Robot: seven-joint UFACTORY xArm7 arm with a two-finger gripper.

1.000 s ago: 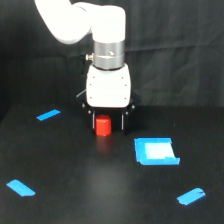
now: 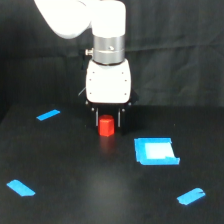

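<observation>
A white robot arm comes down from the top centre of the view, ending in its gripper (image 2: 106, 117). The two dark fingers stand on either side of a small red block (image 2: 106, 127) on the black table; whether they touch it, I cannot tell.
A blue-bordered square (image 2: 157, 151) with a pale middle lies right of the block. Blue strips lie at the back left (image 2: 48, 114), front left (image 2: 21, 188) and front right (image 2: 191, 195). The table's front is otherwise clear.
The red block is slightly further right than before, and the fingers are closer around the block.
</observation>
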